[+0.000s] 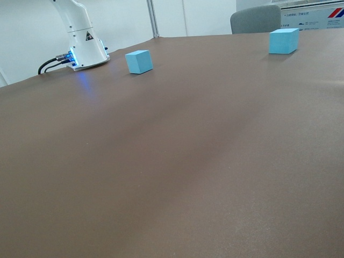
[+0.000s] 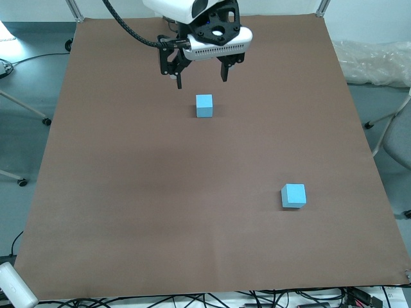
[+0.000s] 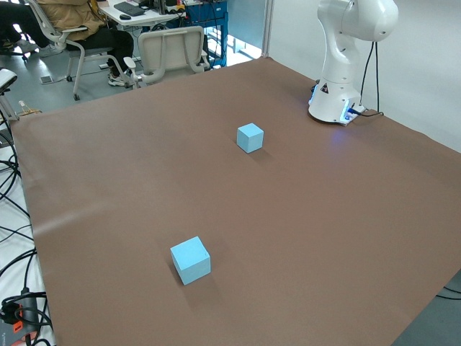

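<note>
Two light blue cubes rest on the brown table. One cube sits near the middle back in the left view, the other nearer the front right. Both also show in the top view and the right view. My gripper hangs above and beyond the middle cube in the left view, fingers pointing down and apart, open, with nothing visible between them.
The table is otherwise clear. Cables and small devices line the near edge in the left view, beside a white cylinder. Chairs stand around the table; a person sits beyond it in the right view.
</note>
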